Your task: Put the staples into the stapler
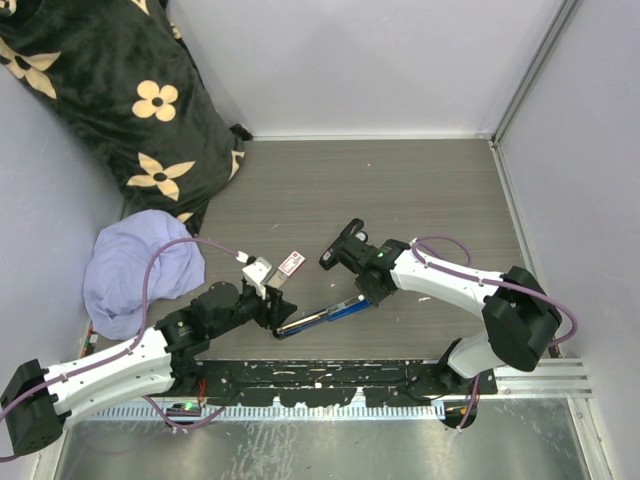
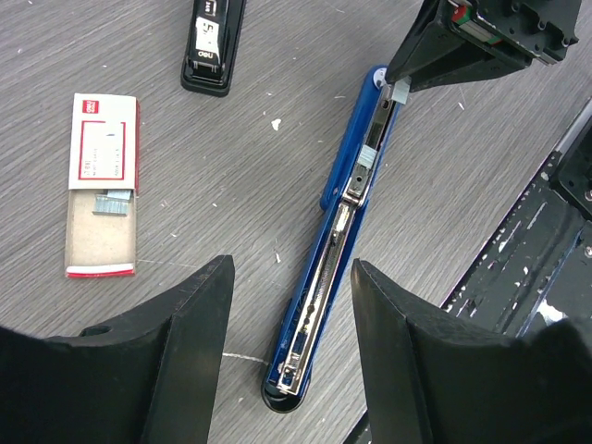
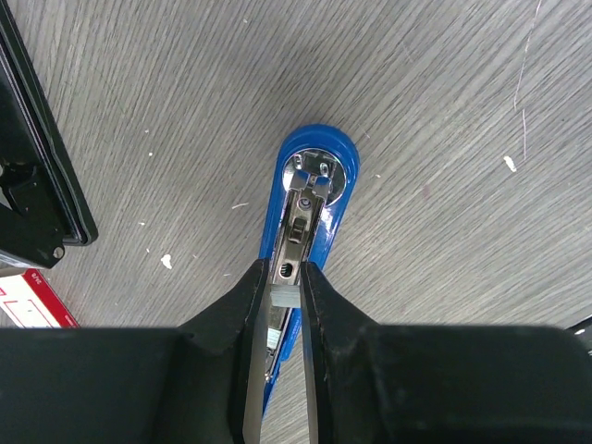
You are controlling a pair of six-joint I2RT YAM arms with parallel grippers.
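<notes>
The blue stapler (image 2: 321, 268) lies unfolded on the table, its long metal channel exposed. A short strip of silver staples (image 3: 285, 296) is pinched between the fingertips of my right gripper, over the stapler's blue, round-ended part. Another small staple piece (image 2: 367, 156) sits on the metal of that part, farther toward the hinge. My left gripper is open above the channel half, a finger on either side in its view and nothing held. The staple box (image 2: 102, 180) lies partly slid open, a few staple strips (image 2: 113, 203) inside.
A black stapler (image 2: 214, 46) lies behind the blue one. A lilac cloth (image 1: 143, 270) and a dark flowered cushion (image 1: 150, 130) fill the left side. The back and right of the table are mostly clear.
</notes>
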